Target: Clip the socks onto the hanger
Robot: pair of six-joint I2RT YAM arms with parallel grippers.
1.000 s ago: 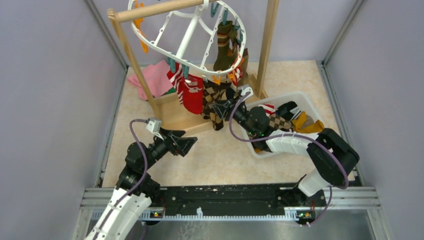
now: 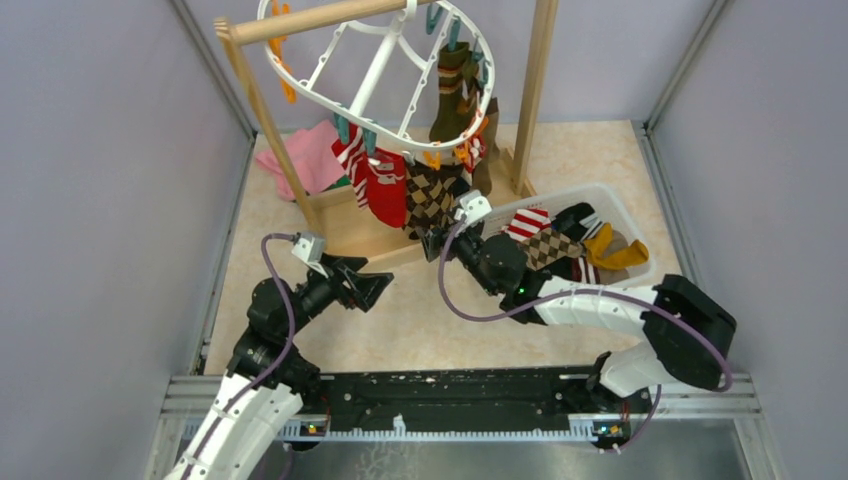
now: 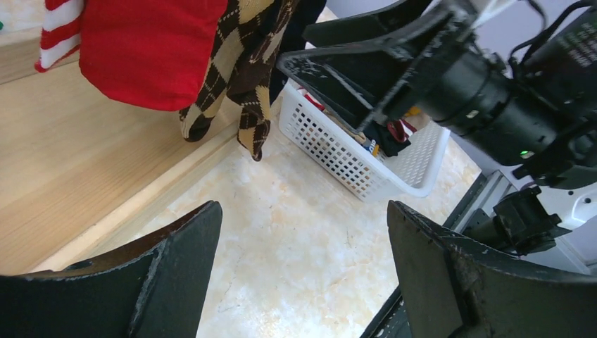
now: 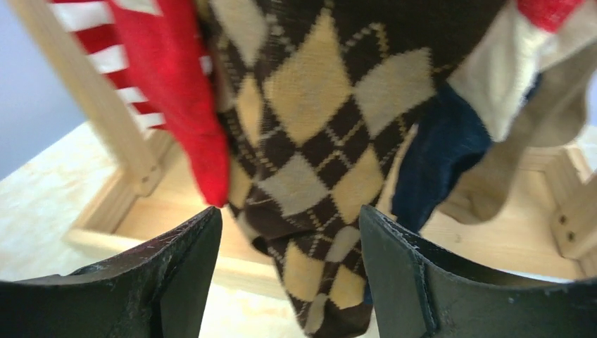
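Socks hang from the white clip hanger (image 2: 378, 70), among them a red sock (image 2: 386, 190), an olive sock (image 2: 449, 90) and an argyle sock (image 2: 430, 190). My right gripper (image 2: 436, 240) is open just in front of the lower argyle sock; in the right wrist view that sock (image 4: 317, 176) fills the space before its fingers, beside dark navy and red socks. My left gripper (image 2: 362, 282) stands open at the lower left of the hanger, nothing between its fingers in the left wrist view.
A white basket (image 2: 630, 220) of loose socks stands on the right. The hanger's wooden frame (image 2: 535, 60) rises from the table, with pink cloth (image 2: 305, 160) at back left. The front middle of the table (image 2: 430, 340) is clear.
My right gripper moved left and a little lower, in front of the argyle sock. My left arm stayed in place.
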